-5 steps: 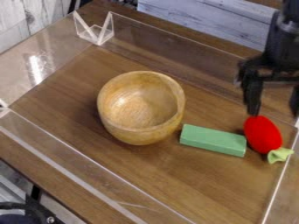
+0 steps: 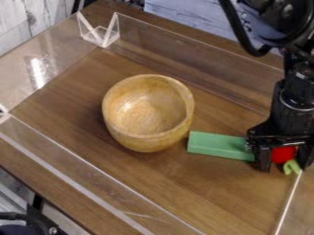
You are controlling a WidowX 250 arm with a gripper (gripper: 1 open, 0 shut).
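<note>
My black gripper (image 2: 274, 149) is low at the right of the camera view, its fingers open around a red object (image 2: 284, 153) that they largely hide. A small light-green piece (image 2: 292, 167) shows below the red object. A green rectangular block (image 2: 218, 145) lies just left of the gripper, its right end near or behind the fingers.
A wooden bowl (image 2: 147, 114) stands left of the green block. The wooden table (image 2: 147, 193) has clear space in front and behind the bowl. Clear plastic barriers line the back and sides.
My gripper has come down from the upper right onto the red object, which is now mostly hidden by the fingers. The bowl looks unmoved, but the green block has turned slightly.
</note>
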